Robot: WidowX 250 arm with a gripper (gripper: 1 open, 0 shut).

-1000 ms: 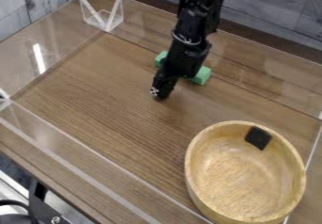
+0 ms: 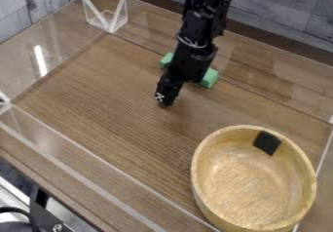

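The black robot arm (image 2: 200,36) reaches down from the top middle to the wooden table, its gripper (image 2: 166,93) low over the surface at the centre. The gripper looks shut; whether anything small is between its dark fingertips is too small to tell. Green objects (image 2: 208,78) lie just behind and beside it, partly hidden by the arm.
A large tan round bowl (image 2: 251,192) with a black patch on its rim fills the lower right. A clear plastic V-shaped piece (image 2: 107,17) stands at the back left. The left and front of the wooden table (image 2: 104,129) are clear.
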